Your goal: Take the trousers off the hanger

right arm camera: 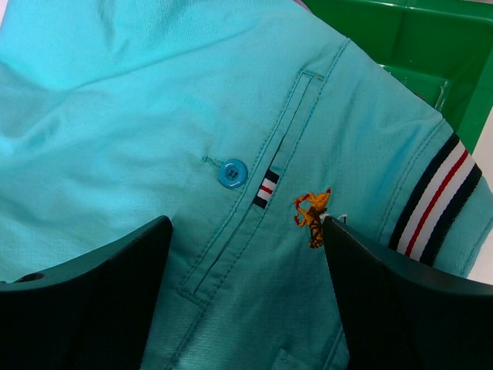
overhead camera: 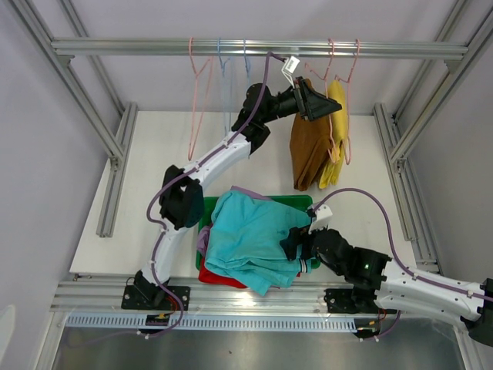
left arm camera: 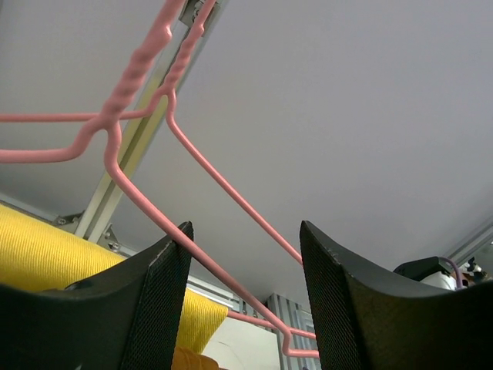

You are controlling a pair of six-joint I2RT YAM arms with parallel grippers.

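Note:
Brown trousers and a yellow garment hang on pink hangers under the rail at the right. My left gripper is up at the hangers, in front of the garments. In the left wrist view, the pink hanger runs down between its part-open fingers, with yellow cloth beyond at lower left. My right gripper stands open low over turquoise clothing, which fills the right wrist view with a button and striped cuff.
The aluminium rail spans the top, with empty pink and blue hangers at the left. A green bin holds heaped clothes. The white board is clear either side of the bin.

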